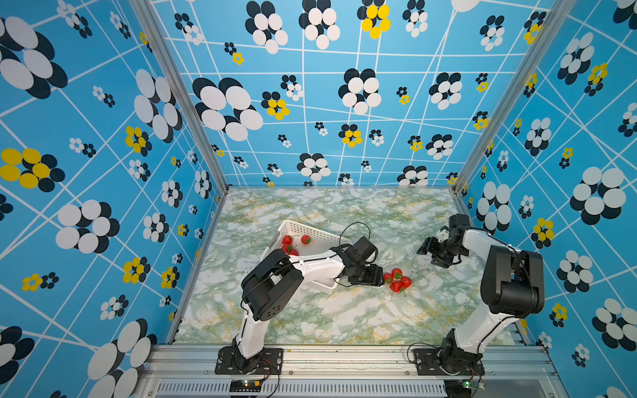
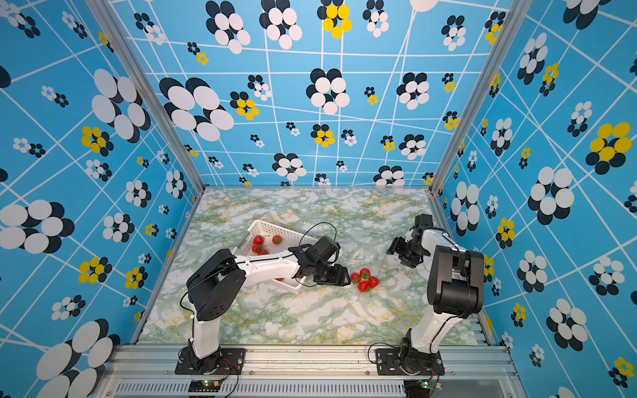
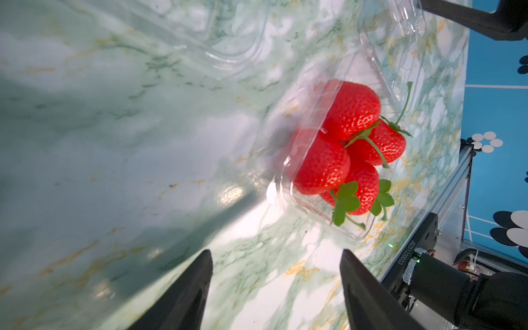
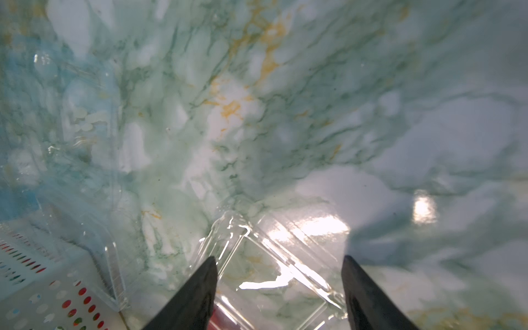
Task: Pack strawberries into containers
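Note:
Several red strawberries (image 3: 352, 110) lie together in a clear plastic container (image 3: 286, 181), its lid (image 3: 393, 49) folded open on the far side. My left gripper (image 1: 379, 275) stands just left of this container; its fingers (image 3: 187, 291) are apart with bare table between them. More strawberries (image 1: 292, 245) lie in a white perforated basket (image 1: 328, 236), partly covered by the left arm. My right gripper (image 1: 428, 250) hovers behind and to the right of the filled container, open. Below it, the right wrist view shows clear plastic edges (image 4: 286, 264) between and beyond the fingertips, not gripped.
Another clear container (image 3: 231, 55) appears in the left wrist view; it is hard to make out from above. In the right wrist view, clear plastic (image 4: 104, 264) stands beside the basket (image 4: 66, 297). The front right of the table is free.

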